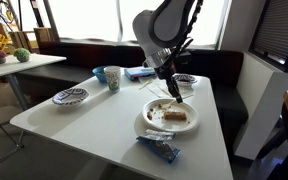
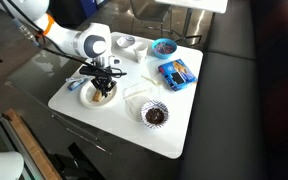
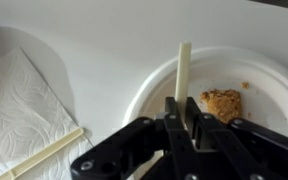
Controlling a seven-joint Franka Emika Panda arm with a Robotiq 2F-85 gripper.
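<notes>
My gripper is shut on a pale thin stick (image 3: 183, 72), which points up and away from its fingers in the wrist view. Below it lies a round white plate (image 3: 145, 91) with a crumbly brown piece of food (image 3: 224, 104) on it. In exterior view 1 the plate (image 1: 147, 117) also bears a longer brown piece (image 1: 174, 117), and the gripper hangs over the plate's far side. The stick's contact with the food or plate cannot be made out. A second pale stick (image 3: 46, 154) rests on a white napkin (image 3: 22, 105) beside the plate.
Wrapped packets (image 1: 160, 149) lie in front of the plate. A patterned bowl (image 2: 154, 114), a blue package (image 2: 178, 74), a blue bowl (image 2: 164, 47) and a cup (image 1: 113, 78) stand elsewhere on the white table. Its near left area is clear.
</notes>
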